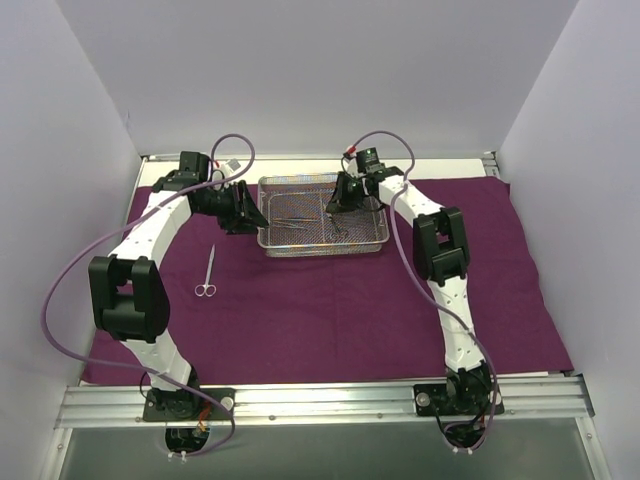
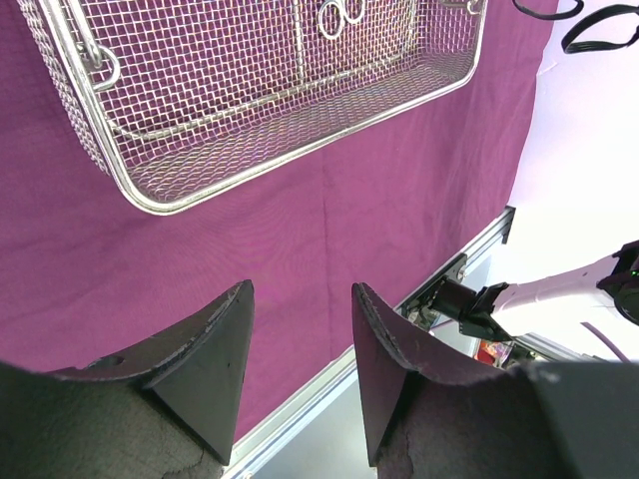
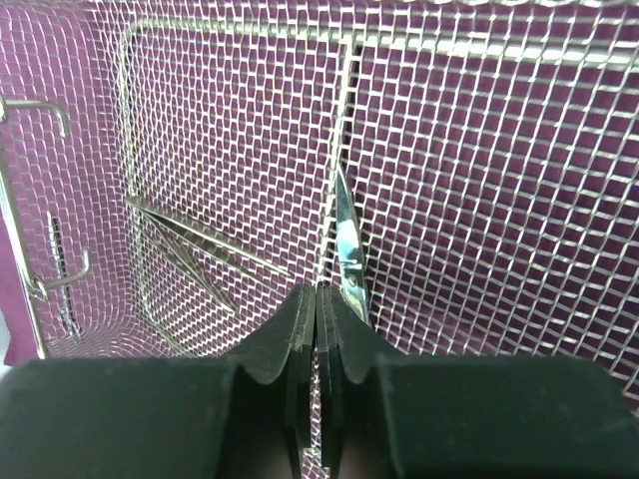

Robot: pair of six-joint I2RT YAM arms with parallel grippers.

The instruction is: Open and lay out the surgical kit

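Observation:
The wire mesh basket (image 1: 320,252) stands at the back of the cloth, holding scissors (image 1: 338,230) and slim tweezer-like instruments (image 1: 295,222). My right gripper (image 1: 333,208) is low inside it. In the right wrist view its fingers are shut with nothing showing between them; the scissors' blade (image 3: 349,244) runs up beside the fingertips, its lower part hidden. Left of it lie the thin instruments (image 3: 200,239). Outside the basket's left end, my left gripper (image 1: 250,222) is open and empty. The left wrist view shows scissor rings (image 2: 341,18). Another pair of scissors (image 1: 208,272) lies on the cloth at left.
Purple cloth (image 1: 300,320) covers the table, with wide free room in front of the basket and to its right. The basket's handle (image 3: 15,220) stands at its end. Grey walls close in the back and sides.

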